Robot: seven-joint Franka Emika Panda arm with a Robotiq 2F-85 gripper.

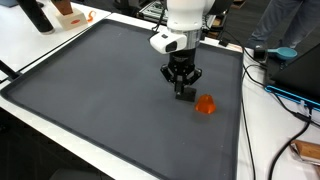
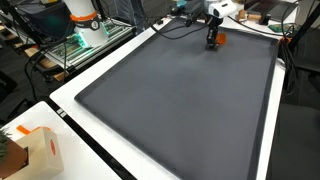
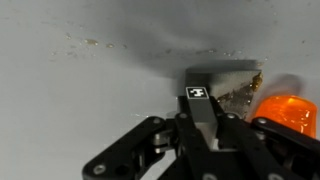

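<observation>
Down at the grey board, my gripper (image 1: 183, 88) is shut on a small dark block (image 1: 188, 94). In the wrist view, the block (image 3: 238, 88) shows as a shiny dark grey face beyond the fingers; they hide the rest of it. Close against it lies a translucent orange piece (image 3: 288, 112), low on the board. In exterior view 1 the orange piece (image 1: 205, 104) is just right of the block. Exterior view 2 shows the orange piece (image 2: 221, 40) small, beside my gripper (image 2: 211, 45); details of the hold are too small there.
The grey board (image 1: 110, 95) is broad and clear to the left and front. Black cables (image 1: 258, 125) run beyond its right edge. Golden crumbs or flecks (image 3: 92, 42) lie on the surface near the gripper.
</observation>
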